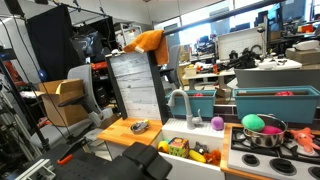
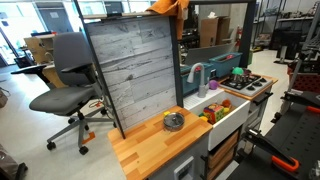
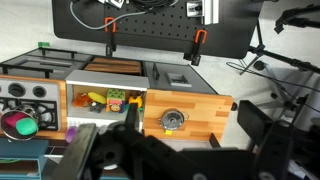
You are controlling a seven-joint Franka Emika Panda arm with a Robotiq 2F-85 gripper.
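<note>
My gripper is open in the wrist view, its two dark fingers set wide apart with nothing between them. Below it, a small metal pot (image 3: 172, 120) rests on the wooden counter (image 3: 212, 107); exterior view 1 shows the same pot (image 1: 139, 127) to the left of the sink. Several toy foods (image 3: 116, 100) lie in the white sink (image 3: 150, 98). On the stove at the right of exterior view 1 stands a larger pot (image 1: 259, 138) with a green item (image 1: 254, 122) and a pink item in it.
Behind the sink rise a faucet (image 1: 181, 100) and a purple object (image 1: 217, 123). Teal bins (image 1: 276, 105) line the back. A grey panel (image 2: 139, 75) with an orange cloth (image 1: 150, 40) on top bounds the counter's side. Bare wood surrounds the small pot.
</note>
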